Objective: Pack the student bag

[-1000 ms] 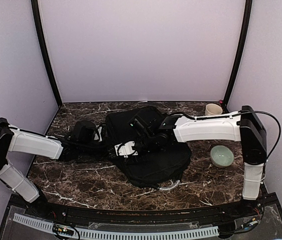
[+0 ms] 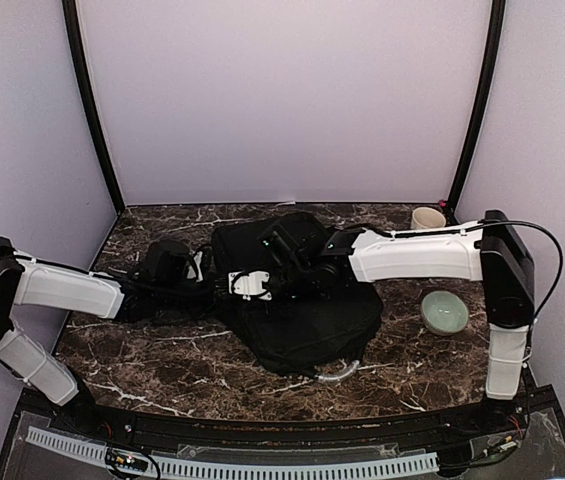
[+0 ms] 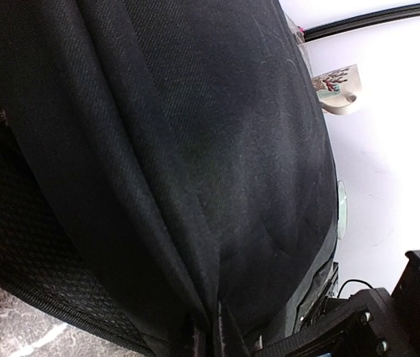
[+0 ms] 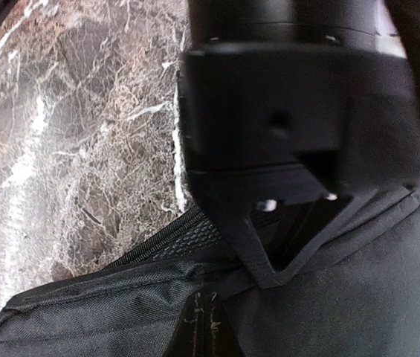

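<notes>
The black student bag (image 2: pixel 312 340) lies in the middle of the table, partly covered by both arms. In the left wrist view its dark cloth (image 3: pixel 232 134) fills most of the picture, and a long fold runs down between the fingertips of my left gripper, which is shut on it. My right gripper is shut above the bag cloth (image 4: pixel 343 297); nothing clear shows between its fingers. Close in front of it, the black body of the left gripper rests by the bag's edge. From the top, both sets of fingertips are hidden.
A pale green bowl (image 2: pixel 444 312) stands right of the bag, and a cream cup (image 2: pixel 427 219) is at the back right, near the right arm. A pale curved piece (image 2: pixel 339 375) lies at the bag's front edge. Bare marble table (image 2: pixel 162 370) shows front left.
The right arm's wrist has shifted slightly, its white part now a little farther back than before. My right gripper closed just above the bag and caught none of its cloth. The left arm, the bag, the bowl and the cup look unmoved.
</notes>
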